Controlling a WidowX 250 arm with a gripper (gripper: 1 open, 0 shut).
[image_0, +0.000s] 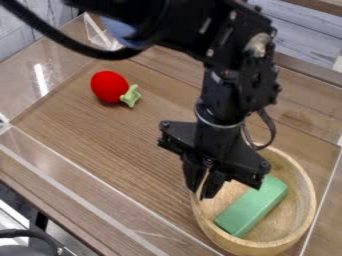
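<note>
My black gripper (203, 172) is at the left rim of a tan wooden bowl (302, 212), its fingers pointing down and shut, with nothing clearly visible between them. A green block (250, 208) lies inside the bowl, to the right of and below the fingertips. Whether the fingers touch the rim is hard to tell.
A red round object (110, 86) with a green part lies on the wooden table (107, 150) at the upper left. The table's left and middle are mostly clear. Dark cables hang at the lower-left edge.
</note>
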